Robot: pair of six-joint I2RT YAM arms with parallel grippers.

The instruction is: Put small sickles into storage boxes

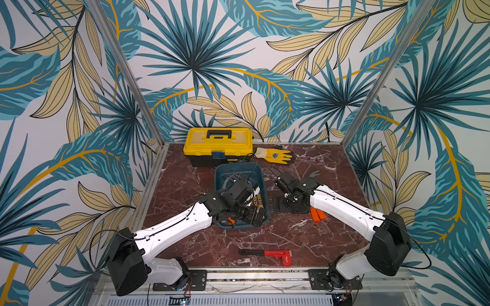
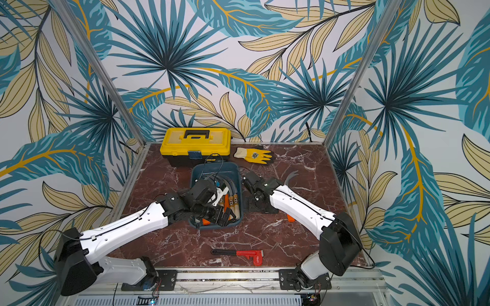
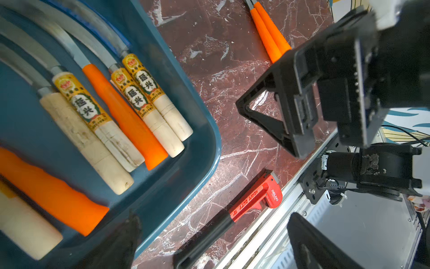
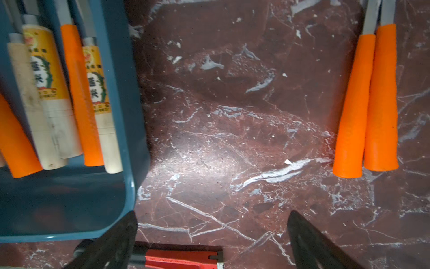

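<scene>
A blue box (image 3: 210, 116) holds several sickles with wooden and orange handles (image 3: 121, 112). Two orange-handled sickles (image 4: 351, 112) lie apart on the table, right of the box. My left gripper hangs over the box; its blurred fingertips stand wide apart in the left wrist view, with nothing between them. My right gripper is above the table between box and loose sickles, open, with nothing between its fingers.
A yellow toolbox (image 1: 218, 138) and yellow glove (image 1: 275, 156) lie at the back. A red pipe wrench (image 1: 275, 255) lies at the front. The table (image 1: 168, 193) is clear at the left.
</scene>
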